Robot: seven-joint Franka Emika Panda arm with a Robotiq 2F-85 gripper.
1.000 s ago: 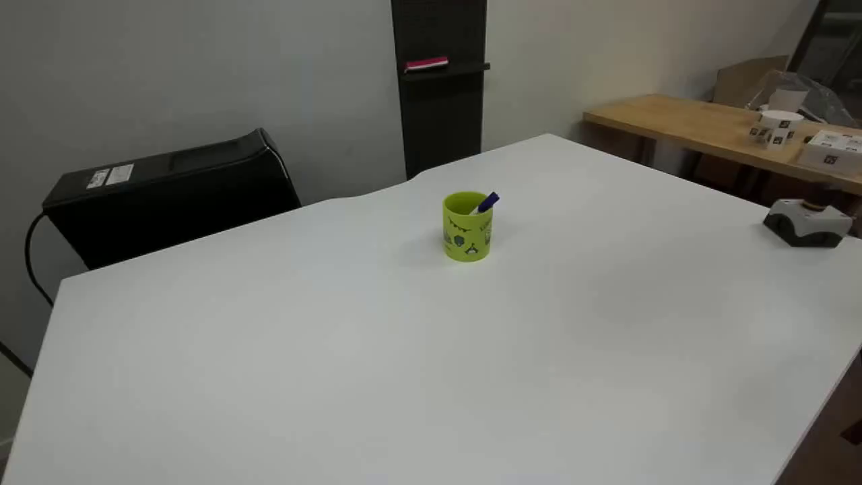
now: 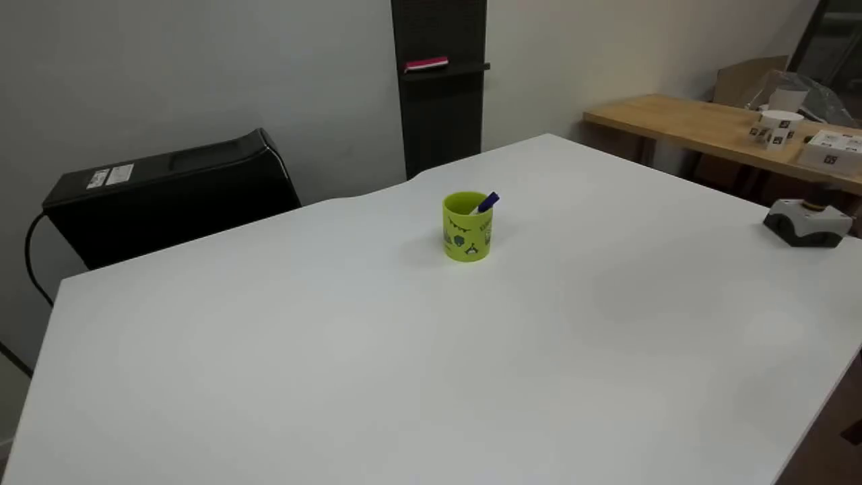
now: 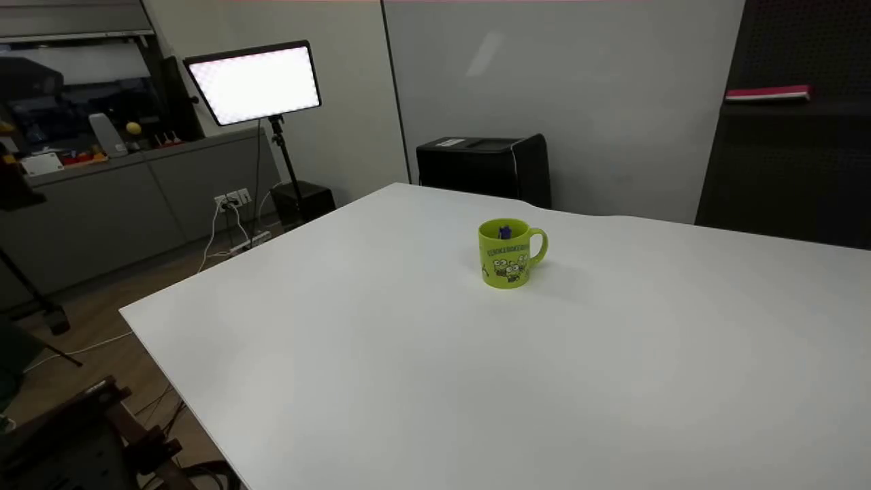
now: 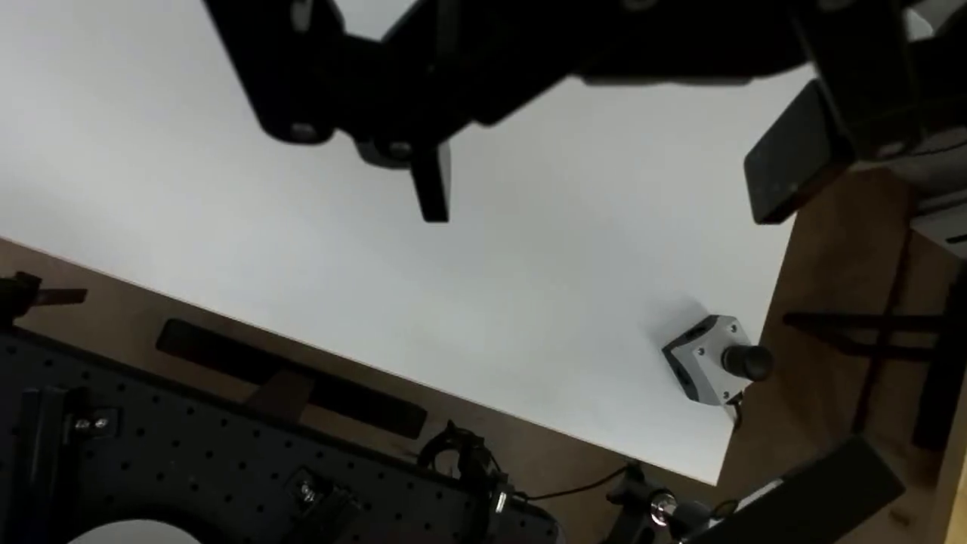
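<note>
A lime-green mug [image 2: 467, 234] with printed cartoon figures stands upright on the white table [image 2: 323, 339]. Out of its mouth leans a marker [image 2: 487, 203] with a dark blue cap, most of it hidden inside. In the second exterior view the mug [image 3: 504, 263] shows its handle on the right, and only the marker's blue end [image 3: 504, 233] is visible within the rim. My gripper is open in the wrist view, its fingers wide apart over bare table, nothing between them. Neither exterior view shows the gripper, and the wrist view does not show the mug.
A grey-and-black box with a dark knob [image 4: 716, 360] sits by the table's corner. A black case [image 2: 170, 198] stands behind the table, and a wooden side table [image 2: 671, 121] lies beyond the far right. Most of the white surface is clear.
</note>
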